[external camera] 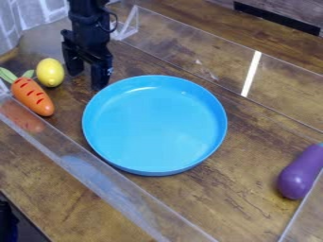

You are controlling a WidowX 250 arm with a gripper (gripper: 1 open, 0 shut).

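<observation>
My black gripper (89, 64) is low over the table at the upper left, open, its fingers pointing down. Just left of it lies a yellow lemon-like object (51, 73). Below that is an orange carrot (33, 96) with green leaves. A large blue plate (154, 125) fills the middle, to the lower right of the gripper. A purple eggplant (300, 172) lies at the right edge. Nothing sits between the fingers.
The wooden table (228, 57) is bare at the upper right and below the plate. Clear transparent walls border the work area, one running diagonally across the lower left.
</observation>
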